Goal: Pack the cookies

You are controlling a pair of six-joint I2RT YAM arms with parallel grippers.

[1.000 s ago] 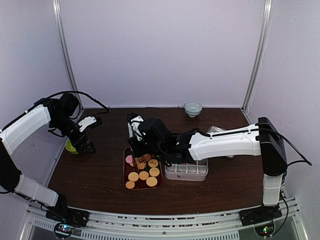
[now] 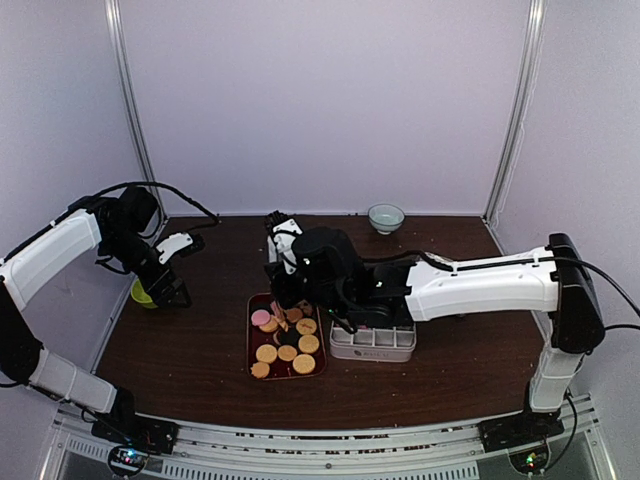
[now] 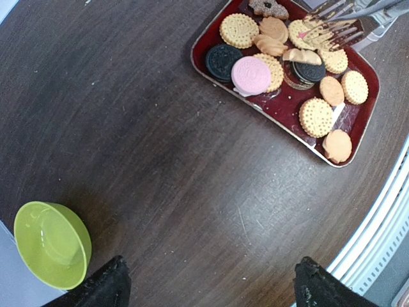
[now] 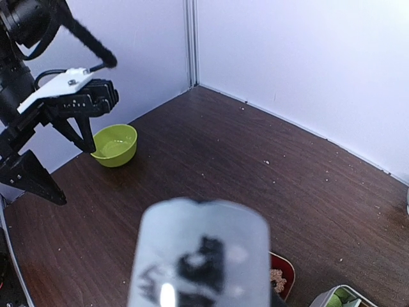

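A red tray (image 2: 312, 371) of assorted cookies lies at the table's centre, with a pale compartment box (image 2: 372, 350) to its right. My right gripper (image 2: 285, 280) is over the tray; whether it is open or shut is hard to see. In the left wrist view the tines of a metal fork-like utensil (image 3: 335, 35) reach over the cookies; where it is held is unclear. The right wrist view is partly blocked by a blurred pale object. My left gripper hangs open at the left, nothing between its fingers, facing the table beside the tray.
A green bowl (image 3: 53, 246) stands at the left edge. A white bowl (image 2: 386, 218) sits at the back right. The table between the green bowl and the tray is clear, as is the back left.
The right arm has shifted right and slightly up, its elbow moving toward the right edge, uncovering more of the tray's upper part since about a second ago. The left arm is still.
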